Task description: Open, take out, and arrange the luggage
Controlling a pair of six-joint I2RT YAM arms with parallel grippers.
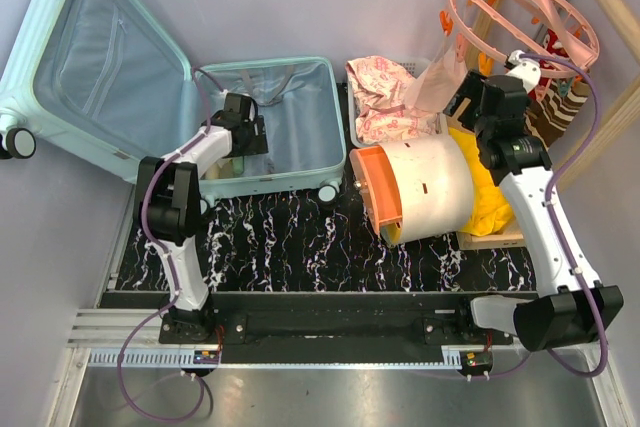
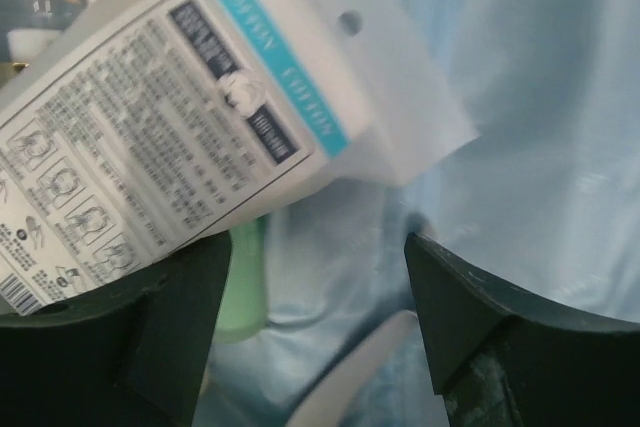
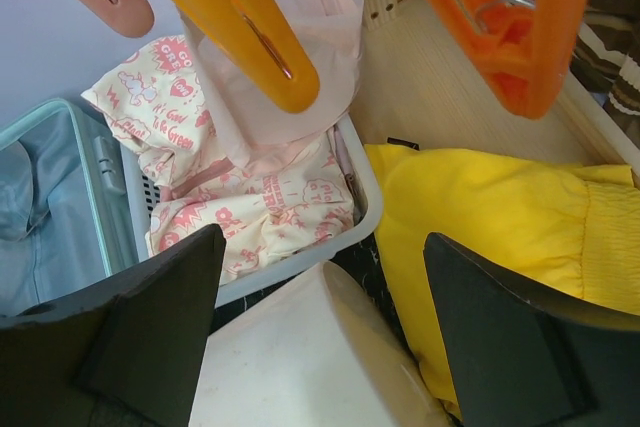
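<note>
The open light-blue suitcase lies at the back left, its lid raised. My left gripper is down inside it, fingers part open, just beside a white printed cotton package. A green item, a pale object and a small bottle lie around it on the lining. My right gripper stands open over the right side, empty between its fingers.
A basket of pink printed cloth sits beside the suitcase, with a cream-and-orange drum in front. Yellow fabric lies in a wooden box. A pink hanger ring with orange clips hangs at the back right.
</note>
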